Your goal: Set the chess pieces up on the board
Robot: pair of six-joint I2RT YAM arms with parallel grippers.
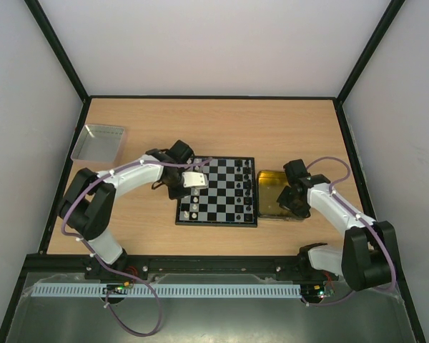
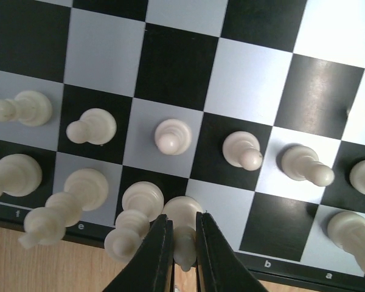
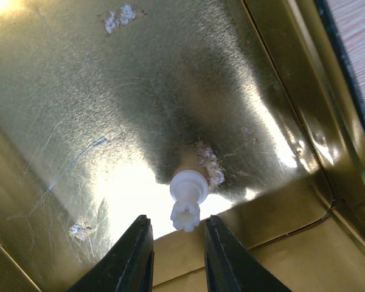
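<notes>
The chessboard [image 1: 222, 191] lies mid-table, black pieces [image 1: 247, 193] along its right side and white ones along its left. In the left wrist view, my left gripper is shut on a white bishop [image 2: 184, 214], whose base is over the c column of the edge row, beside a taller white piece [image 2: 143, 201]. A row of white pawns [image 2: 173, 137] stands one row in. My right gripper is part open above the gold tray [image 1: 267, 214]. A white rook [image 3: 186, 198] stands upright in that tray, seen just beyond and between the fingertips.
The tray's raised walls [image 3: 304, 121] stand close to the right gripper. A clear plastic bin [image 1: 100, 143] is at the back left. Several white pieces crowd the left gripper. The far part of the table [image 1: 214, 125] is otherwise bare.
</notes>
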